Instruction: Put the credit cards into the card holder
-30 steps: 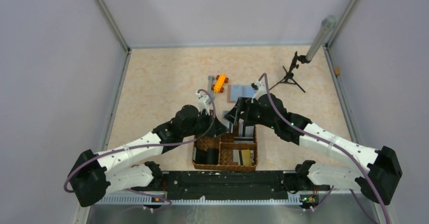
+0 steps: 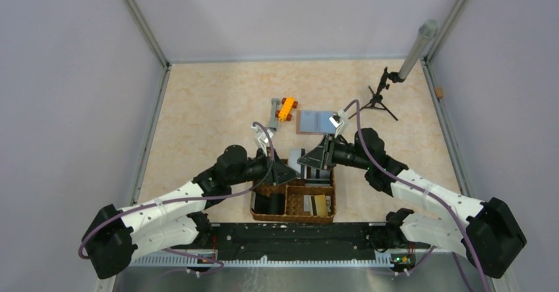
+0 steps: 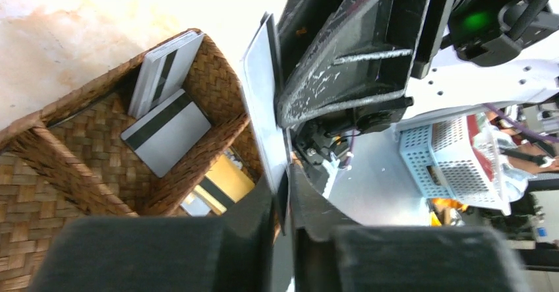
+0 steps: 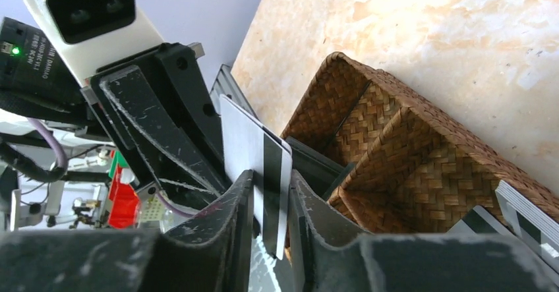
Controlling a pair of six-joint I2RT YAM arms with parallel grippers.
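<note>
A whitish credit card with a dark stripe [image 4: 238, 137] stands on edge above the basket, spanning both grippers. In the left wrist view the same card [image 3: 259, 97] runs down into the narrow gap of my left gripper. My right gripper has the card's striped end between its fingers. How firmly either one grips the card cannot be told. From above, the left gripper [image 2: 289, 175] and right gripper [image 2: 307, 163] almost meet around it. A blue card holder [image 2: 316, 122] lies open on the table behind, partly covered by the right arm.
The wicker basket [image 2: 285, 217] below has compartments holding grey striped cards [image 3: 167, 132], a gold card [image 2: 321, 205] and a dark item [image 2: 269, 204]. Behind it lie an orange toy [image 2: 286, 109] and a grey object [image 2: 274, 114]. A tripod [image 2: 379, 97] stands at the back right.
The right gripper has moved slightly to the right. The left gripper shifted slightly toward the front.
</note>
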